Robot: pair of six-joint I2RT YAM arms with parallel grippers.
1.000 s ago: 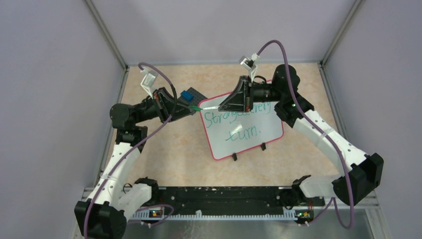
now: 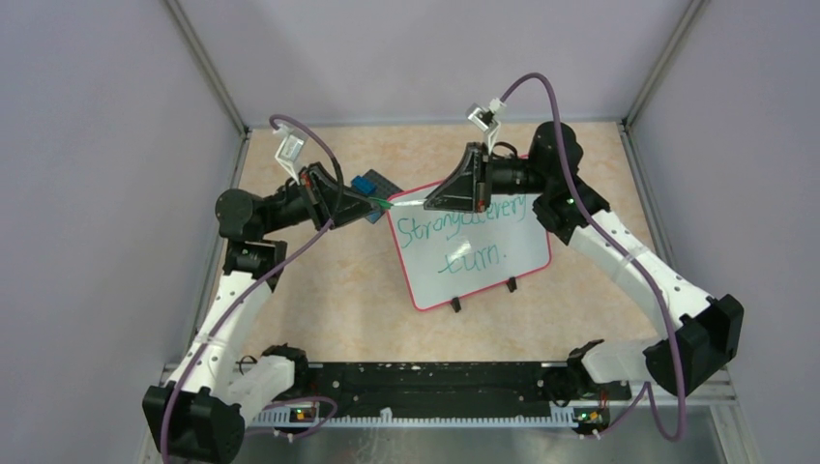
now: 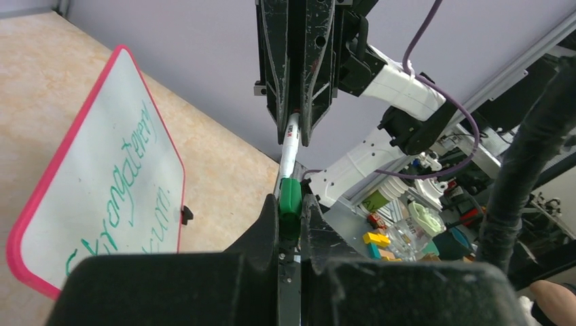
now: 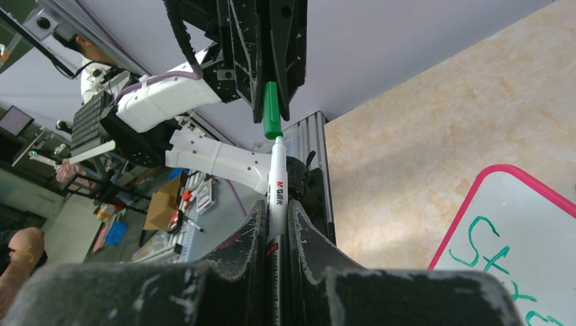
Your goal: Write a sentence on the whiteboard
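A white marker [image 2: 410,202] is held level above the whiteboard's upper left corner, with my right gripper [image 2: 427,203] shut on its body. Facing it from the left, my left gripper [image 2: 374,202] is shut on the green cap [image 3: 291,199]. In the right wrist view, the marker body [image 4: 278,178] meets the open end of the cap at a slight angle; how far it sits inside cannot be told. The whiteboard [image 2: 430,275], red-rimmed, carries green writing: "Strong", a partly covered word, "every" and "turn."
A blue eraser-like block [image 2: 364,184] lies on a dark grey pad [image 2: 386,184] behind the left gripper. Black feet [image 2: 455,304] hold the board's front edge. Bare tabletop [image 2: 329,300] stretches to the board's left.
Both grippers have moved slightly toward the back, the cap and marker moving along with them. The board and its writing look unchanged.
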